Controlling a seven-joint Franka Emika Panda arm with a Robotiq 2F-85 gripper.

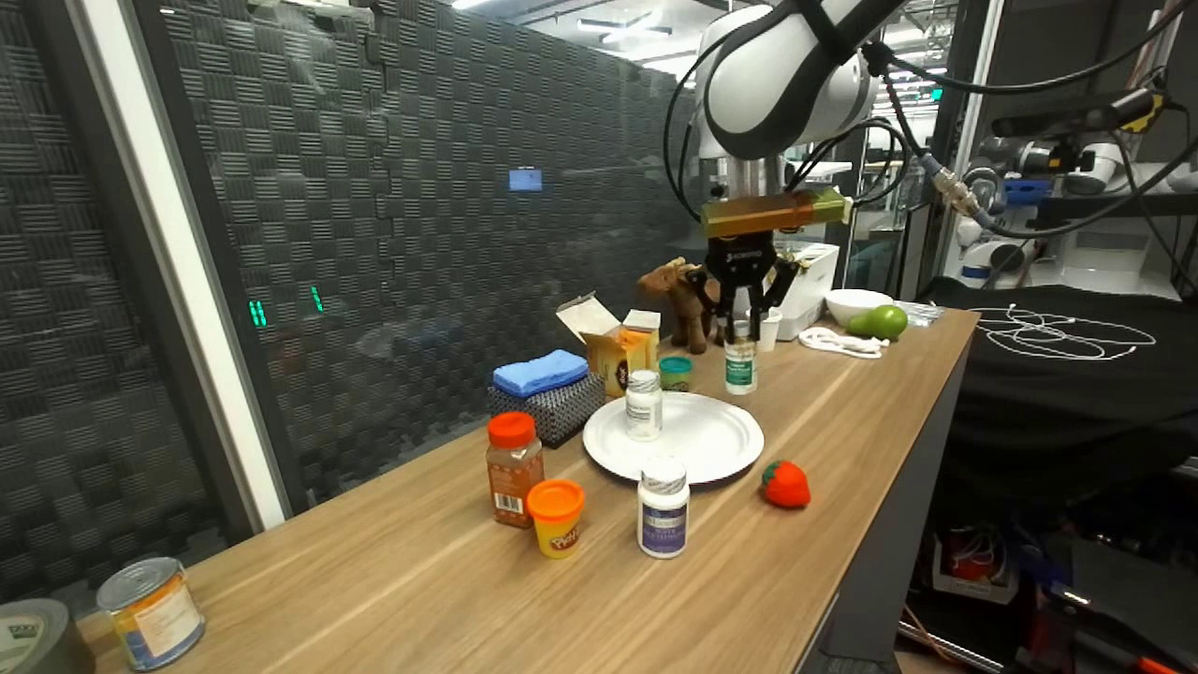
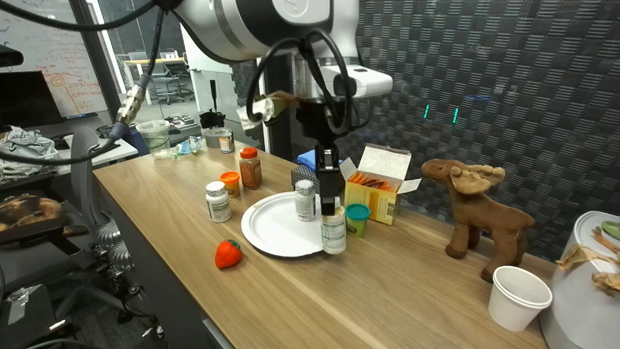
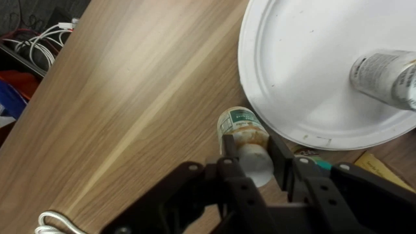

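My gripper is shut on a white bottle with a green label (image 3: 243,124), one finger on each side near its cap. In exterior view 1 the held bottle (image 1: 740,371) is upright, just beyond the white plate (image 1: 719,451). From exterior view 2 the gripper (image 2: 330,206) points down over the bottle (image 2: 333,233), beside the plate's edge. Whether its base clears the table is hard to tell. Another white bottle (image 1: 643,406) stands on the plate.
Close by the held bottle are a teal-lidded tub (image 2: 357,218) and an open yellow box (image 2: 378,195). A strawberry (image 1: 785,484), a purple-labelled bottle (image 1: 664,511) and an orange-lidded tub (image 1: 556,519) stand before the plate. The table's right front is clear.
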